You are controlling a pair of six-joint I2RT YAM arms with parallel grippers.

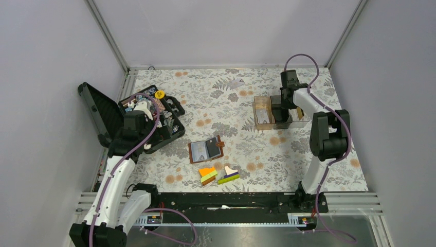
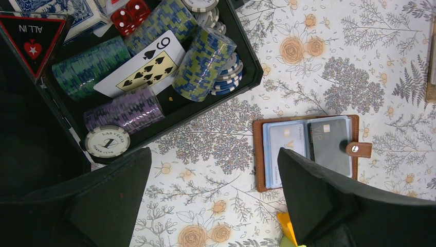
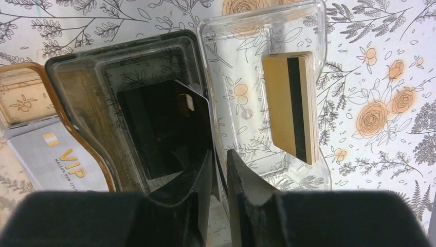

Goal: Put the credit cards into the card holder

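Observation:
A brown card holder [image 2: 260, 154] lies open at the table's middle, showing a silver card [image 2: 280, 137] and a dark VIP card [image 2: 329, 139]. At the right stands a three-section tray [image 1: 262, 125] with silver cards [image 3: 56, 154], black cards [image 3: 159, 123] and gold cards [image 3: 283, 103]. My right gripper is down at the middle section, fingers close together round the edge of the black cards and the section wall; their exact grip is unclear. My left gripper is open above the table between the poker case and the card holder, nothing between its fingers.
An open poker case [image 1: 104, 113] fills the back left. Coloured blocks [image 1: 208, 173] lie in front of the card holder. The middle and back of the table are mostly clear.

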